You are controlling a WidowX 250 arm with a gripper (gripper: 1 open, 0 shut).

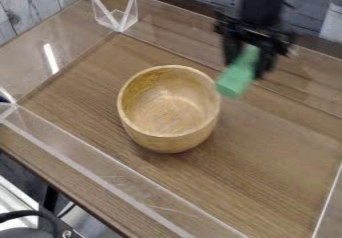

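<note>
My gripper (243,48), a blurred black shape at the top right, hangs above and just beyond the wooden bowl (168,110). It is shut on a green object (238,74), which hangs tilted below it, over the table near the bowl's upper right rim. Motion blur hides the fingertips' detail. The bowl looks empty.
A clear, angular plastic piece (116,12) stands at the top left. The wooden table (254,172) is bare at the right and front. A wall runs along the back, and black cables lie at the lower left edge.
</note>
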